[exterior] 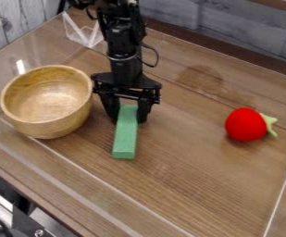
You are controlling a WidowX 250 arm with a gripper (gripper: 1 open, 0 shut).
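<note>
The black arm reaches down from the top centre, its gripper [127, 100] low over the upper end of a green block [125, 139] lying on the wooden table. The fingers are around or just above that end; whether they are open or shut on it is unclear. A yellow-tan bowl [43, 116] sits to the left, and a red tomato-like object [245, 124] with a green top lies at the right.
The wooden table [207, 185] is clear in the front right and between the arm and the red object. A pale translucent item stands at the back left, near the wall.
</note>
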